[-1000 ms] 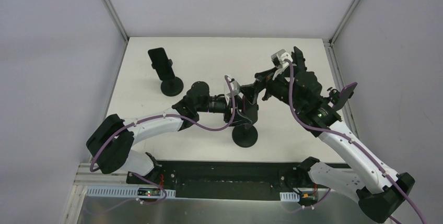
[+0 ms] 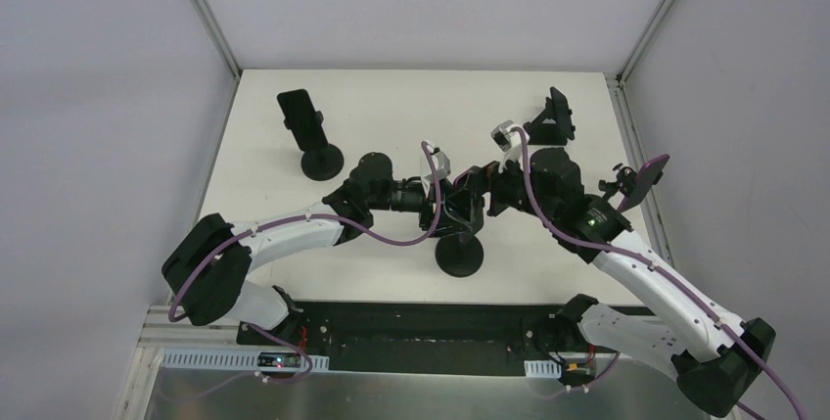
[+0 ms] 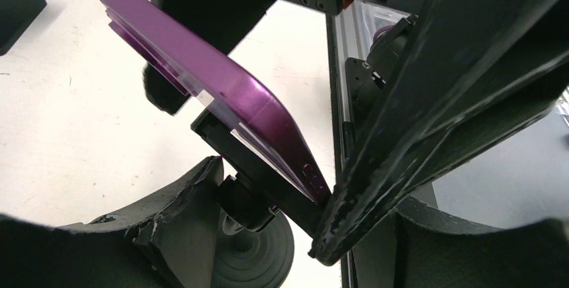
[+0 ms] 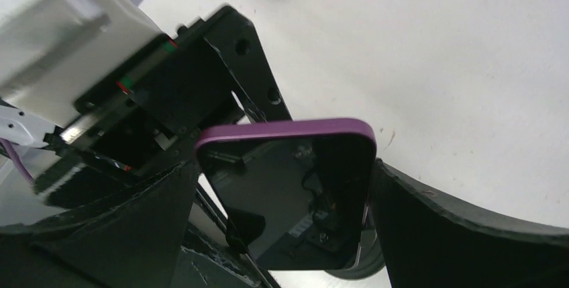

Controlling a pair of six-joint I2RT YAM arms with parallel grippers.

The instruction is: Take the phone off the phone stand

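A purple-edged phone (image 3: 228, 90) sits on a black phone stand with a round base (image 2: 459, 256) at the table's front middle. My left gripper (image 2: 453, 210) is around the lower part of the phone and stand; whether it presses on them is hard to tell. My right gripper (image 2: 475, 180) is open at the phone's upper end. In the right wrist view the phone's dark screen (image 4: 288, 194) faces up between the right fingers.
Other stands stand at the back left with a black phone (image 2: 301, 118), at the back right (image 2: 551, 121), and at the right edge with a purple phone (image 2: 646, 175). The back middle of the table is clear.
My right gripper and arm have moved left and down toward the phone. The left arm has hardly moved.
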